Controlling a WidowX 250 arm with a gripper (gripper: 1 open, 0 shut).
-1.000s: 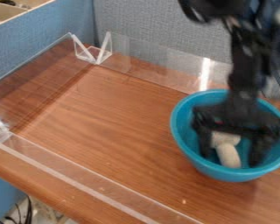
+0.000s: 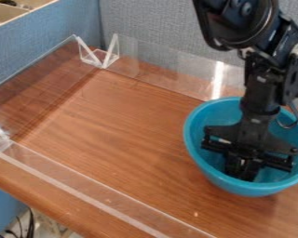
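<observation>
A teal plastic bowl (image 2: 209, 172) rests at the right of the wooden table. My black gripper (image 2: 242, 169) reaches down into it, its fingertips low inside the bowl. The gripper body covers most of the bowl's middle; the pale object seen there earlier is mostly hidden now.
The wooden tabletop (image 2: 115, 130) is clear to the left of the bowl. Clear plastic barriers with white corner brackets (image 2: 100, 54) edge it. Blue-grey padded walls stand at the back and left.
The gripper has settled lower and more still in the bowl, covering the pale object that showed between and beside its fingers earlier. Its fingers closed inside the bowl but missed the pale object, and they are now shut with nothing between them.
</observation>
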